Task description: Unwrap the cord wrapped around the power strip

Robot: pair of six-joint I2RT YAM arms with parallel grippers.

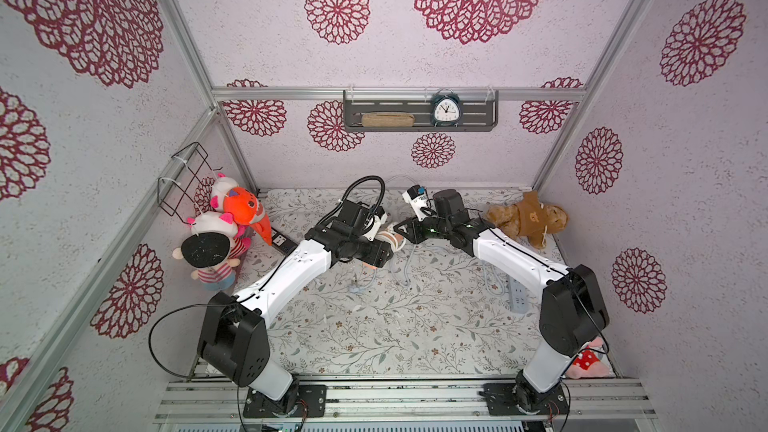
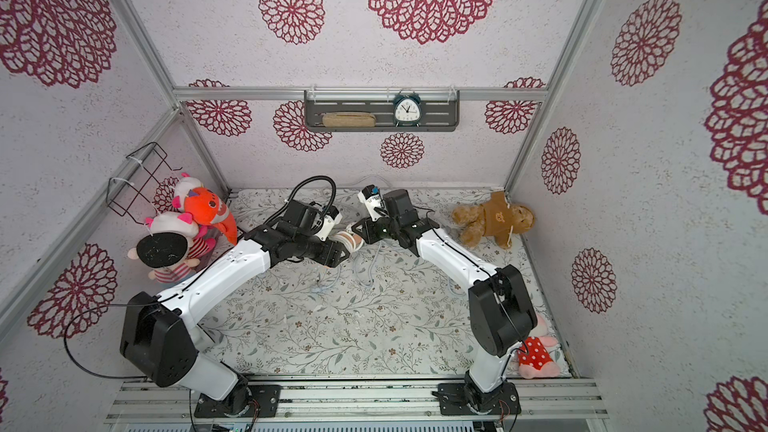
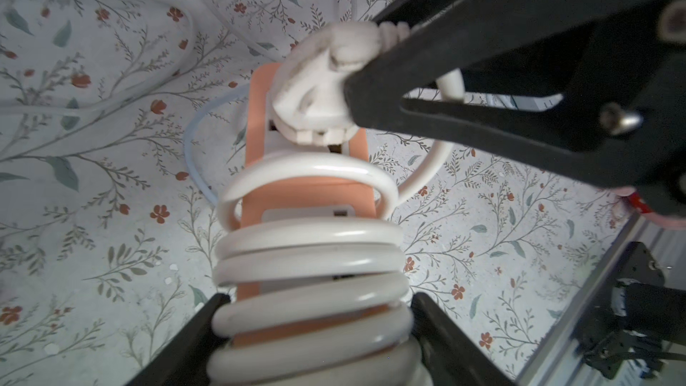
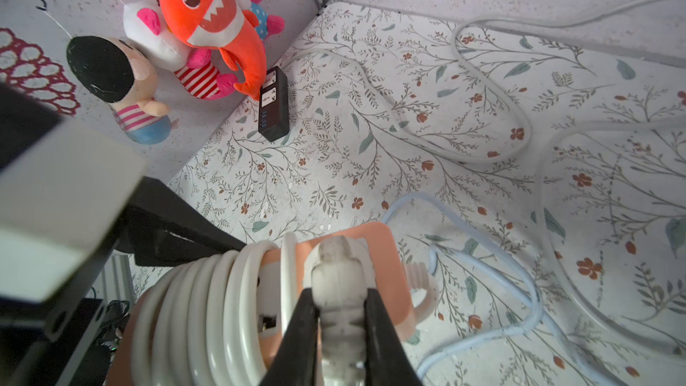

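Note:
An orange-and-white power strip (image 3: 307,191) lies between my two grippers, thick white cord (image 3: 311,303) coiled around it in several turns. My left gripper is part open, its dark fingers (image 3: 457,339) on either side of the coils at the bottom of its wrist view. Over the strip's far end is the white plug (image 3: 311,96), and a looser loop of cord crosses just before it. In the right wrist view my right gripper is shut on the ribbed white neck of the plug. Both top views show the strip mostly hidden by the grippers.
Pale cables (image 4: 493,157) trail over the flowered table. A black strip (image 1: 282,241) and plush toys (image 1: 209,246) are at the left. At the right lie a brown bear (image 1: 529,218) and another strip (image 1: 518,296). The table's front middle is free.

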